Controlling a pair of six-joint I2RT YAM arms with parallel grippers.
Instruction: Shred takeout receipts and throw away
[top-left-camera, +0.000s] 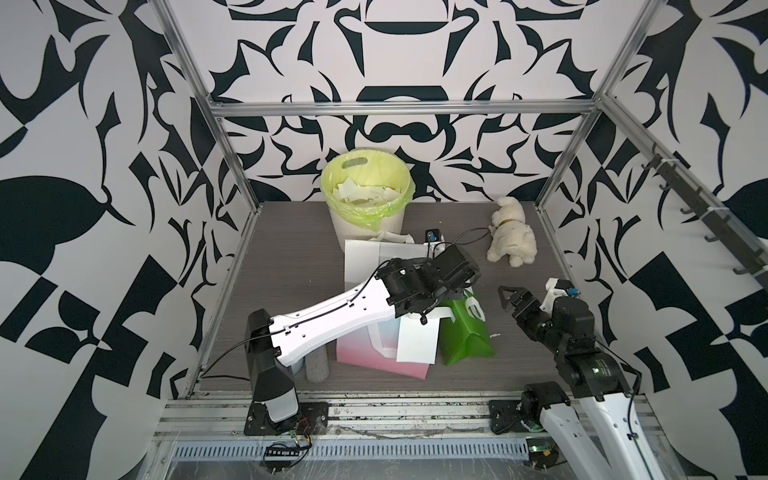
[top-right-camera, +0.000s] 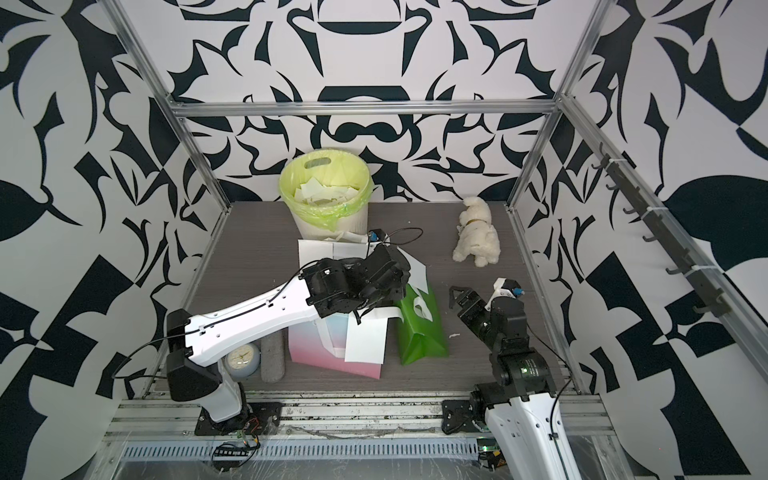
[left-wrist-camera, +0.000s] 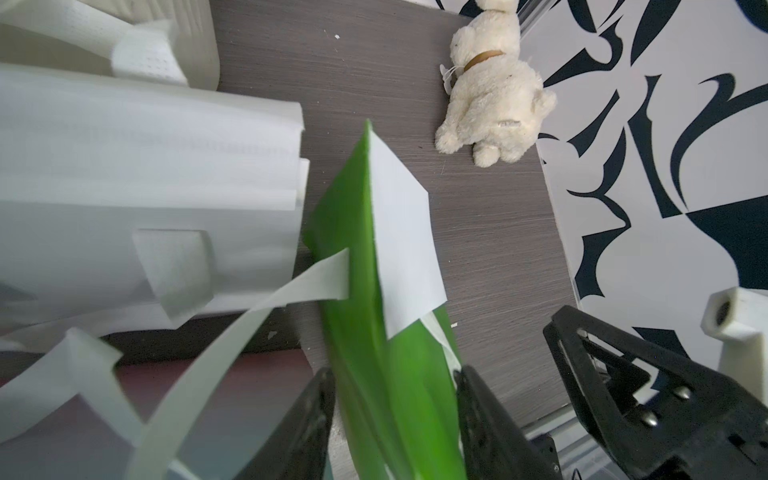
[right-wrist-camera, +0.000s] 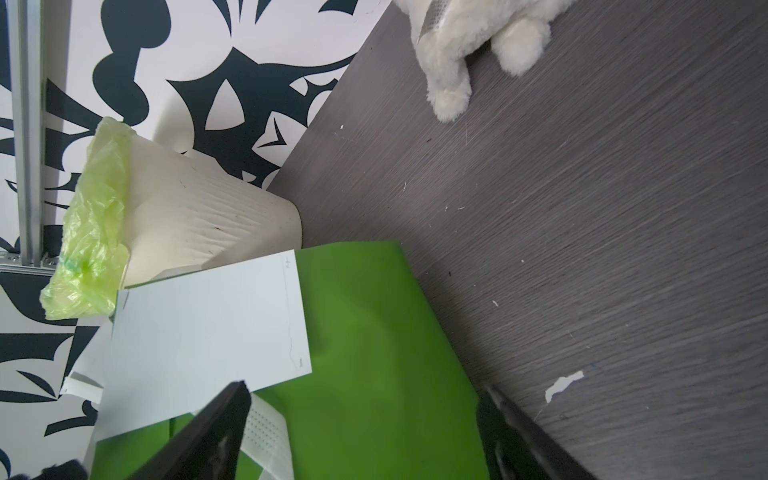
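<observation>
A green takeout bag (right-wrist-camera: 376, 344) lies on the table, a white receipt sheet (right-wrist-camera: 208, 340) on its upper part and a white handle below that sheet. My left gripper stands open over the bag, its blurred fingers (left-wrist-camera: 316, 416) on either side of the green in view. From the right, my right gripper faces the bag, also open. No paper shows held in either. Beside the green bag lies a pink and white bag (top-left-camera: 380, 364) with another white sheet (top-left-camera: 418, 342) on it, partly hidden by my left arm. The bin (top-left-camera: 366, 156) holds white paper pieces (top-left-camera: 364, 193).
A cream plush dog (top-left-camera: 513, 232) sits at the back right. A small paper scrap (right-wrist-camera: 562, 385) lies right of the green bag. A grey cylinder (top-right-camera: 273, 356) and a round object (top-right-camera: 242, 360) stand by the left arm's base. Table is free at right.
</observation>
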